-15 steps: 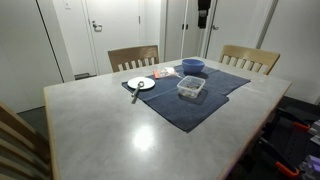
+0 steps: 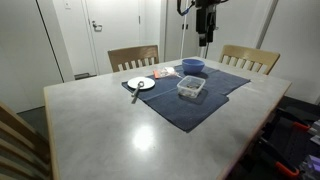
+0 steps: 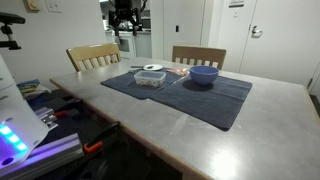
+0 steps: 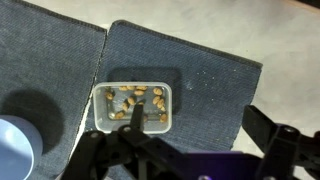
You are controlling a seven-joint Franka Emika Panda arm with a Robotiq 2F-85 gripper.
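High above the table, my gripper (image 2: 194,42) stands open with nothing between its fingers. A clear plastic container (image 2: 190,88) sits on a dark cloth mat. Looking down in the wrist view, several small brown pieces (image 4: 158,102) lie in that container (image 4: 100,110). The left finger (image 4: 132,142) overlaps the container's image, while the right finger (image 4: 262,128) appears past the mat's edge. A blue bowl (image 3: 203,75) rests on the mats near the container, and part of the bowl (image 4: 14,150) shows at the wrist view's lower left.
A white plate (image 2: 142,84) with a spoon (image 2: 137,92) lies on the other side of the mats. A small pinkish item (image 2: 156,73) is near the back. Chairs (image 2: 134,57) surround the table. Much of the tabletop (image 2: 95,125) is bare.
My gripper has come down and a little left in exterior view 1, from near the top of the picture. The container, bowl and plate have stayed put.
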